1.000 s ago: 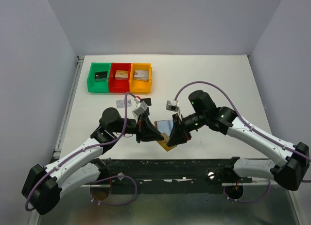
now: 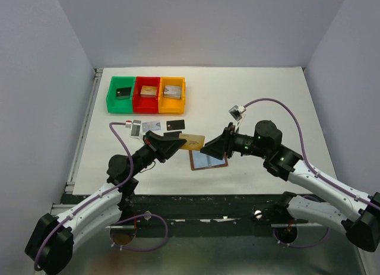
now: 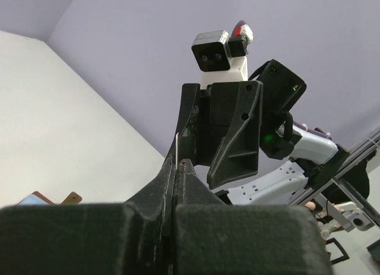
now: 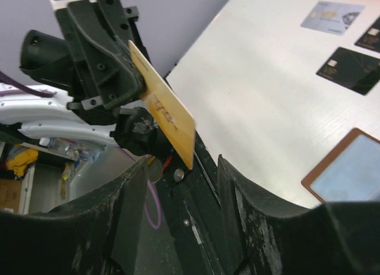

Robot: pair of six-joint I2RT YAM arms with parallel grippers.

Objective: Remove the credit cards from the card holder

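Note:
A gold card (image 2: pixel 193 142) juts from my left gripper (image 2: pixel 178 144), which is shut on its left end above the table. In the left wrist view that card (image 3: pixel 176 149) shows edge-on as a thin line. My right gripper (image 2: pixel 207 149) stands just right of the card's free end. The right wrist view shows its fingers (image 4: pixel 132 198) apart, with the card (image 4: pixel 172 122) ahead of them and no grip on it. The open card holder (image 2: pixel 206 161), brown with light blue inside, lies on the table below, partly hidden by the right gripper.
Behind the left gripper lie a silver card (image 2: pixel 151 126), a black card (image 2: pixel 176 125) and another black card (image 2: pixel 172 134). Green (image 2: pixel 111 103), red (image 2: pixel 137 103) and orange (image 2: pixel 181 103) trays stand at the back left. The table's right side is clear.
The left gripper has drawn back to the left with the gold card, which has turned to lie more level. The right gripper has opened and moved up and toward the back, letting the card go.

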